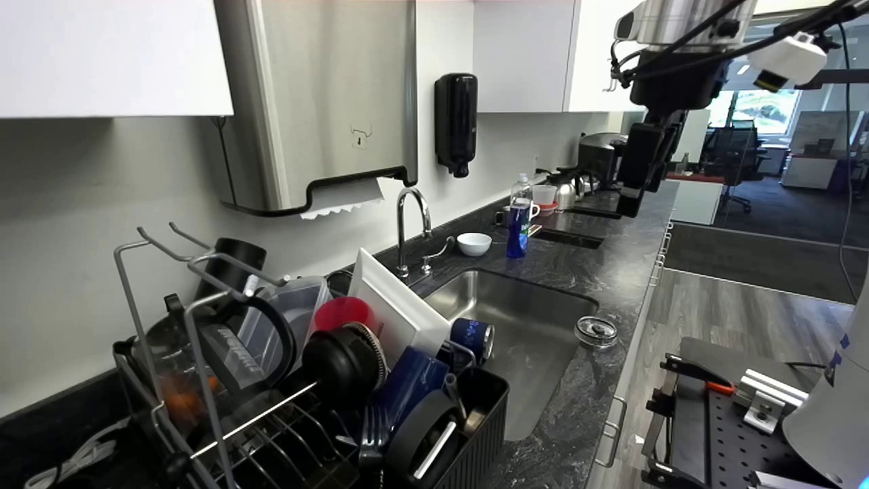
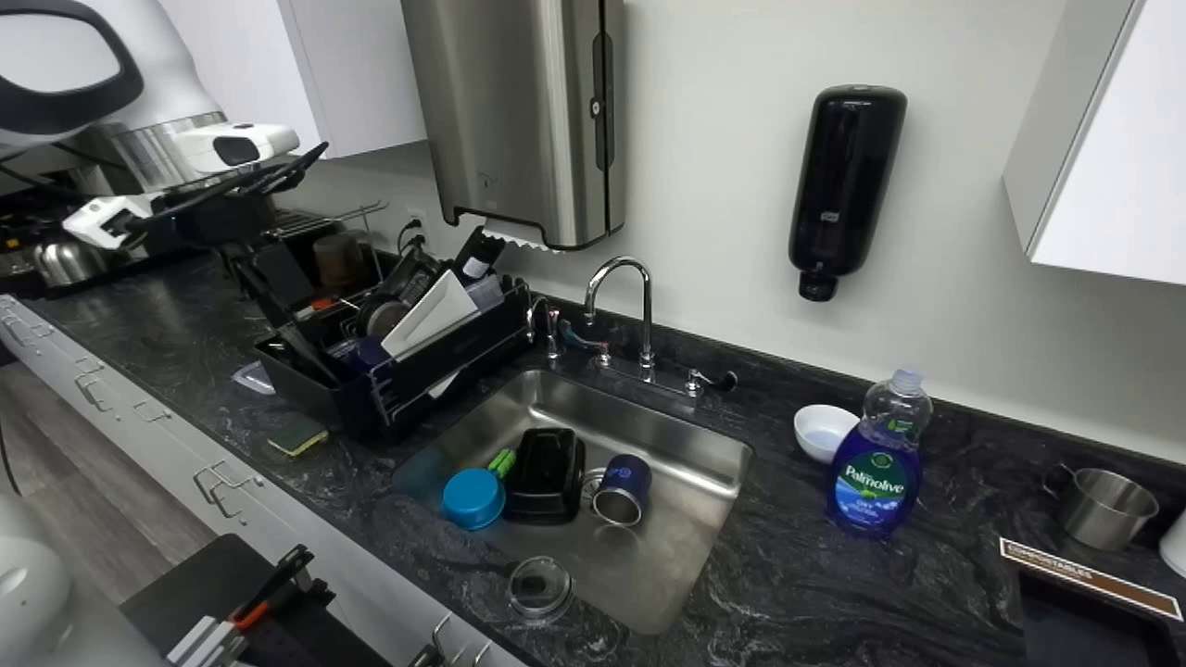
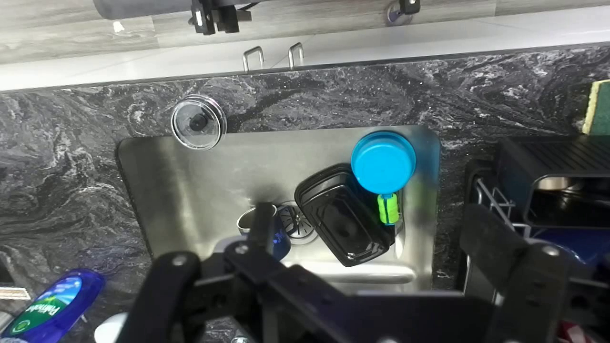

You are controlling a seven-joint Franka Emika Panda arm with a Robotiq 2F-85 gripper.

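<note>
High above the counter, my gripper is open in the wrist view, its two dark fingers wide apart with nothing held. Exterior view 1 has the gripper (image 1: 633,195) pointing down, clear of every surface. In the sink (image 2: 678,567) lie a blue mug (image 2: 625,484) on its side, a black container (image 2: 545,476) and a round blue cup (image 2: 473,499). A bright green piece (image 3: 388,209) adjoins the cup. A clear round lid (image 3: 198,122) rests across the sink's front edge. The mug is partly hidden behind a finger in the wrist view.
A crowded dish rack (image 2: 334,378) stands beside the sink, with a sponge (image 2: 297,434) in front of it. Behind the sink rises the faucet (image 2: 645,311). A blue soap bottle (image 2: 875,467) and a white bowl (image 2: 823,434) occupy the other side.
</note>
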